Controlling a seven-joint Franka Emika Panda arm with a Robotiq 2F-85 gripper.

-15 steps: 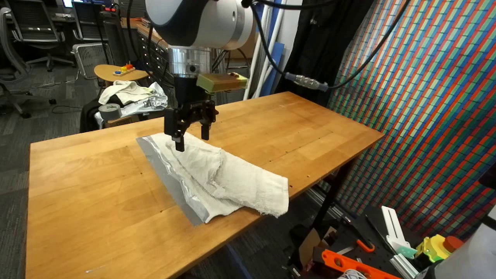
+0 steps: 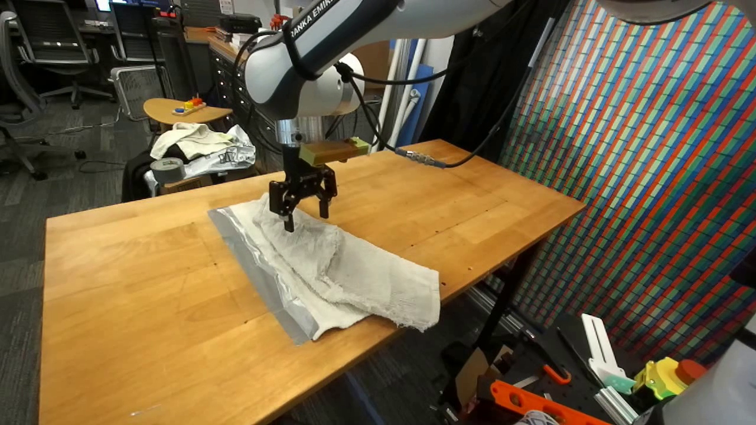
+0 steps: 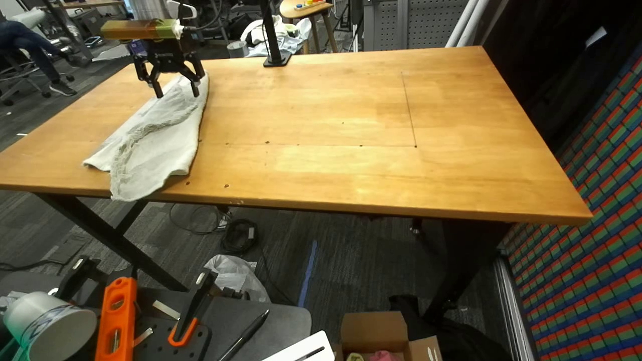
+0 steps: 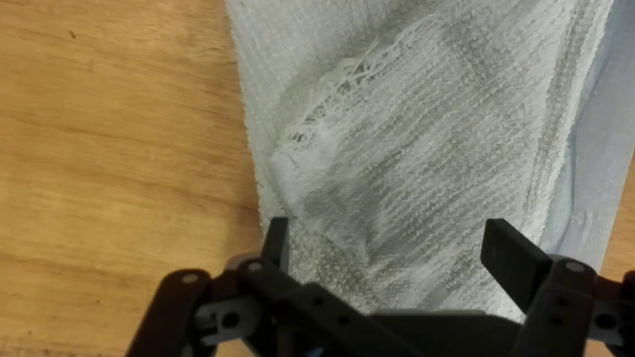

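A whitish towel (image 2: pixel 383 273), partly folded over itself with a frayed edge, lies on the wooden table; one end hangs slightly past the table's near edge. Along its side runs a strip of silver-grey sheet (image 2: pixel 266 283). My gripper (image 2: pixel 306 218) stands open above the towel's far end, fingers pointing down. In the wrist view the towel (image 4: pixel 416 154) fills the space beyond and between the parted fingers, with nothing held. From the other side, the gripper (image 3: pixel 177 93) also appears over the far part of the towel (image 3: pixel 162 141). Whether the fingertips touch the cloth, I cannot tell.
The wooden table (image 3: pixel 337 120) is bare over most of its surface. A black post base (image 3: pixel 277 59) stands at its far edge. Beyond the table is a stool (image 2: pixel 181 110) with small coloured pieces. Tools, including an orange level (image 2: pixel 538 404), lie on a lower surface nearby.
My arm has moved away from this camera toward the towel's far end, with the gripper now a little to the right in the view. The towel looks unmoved.
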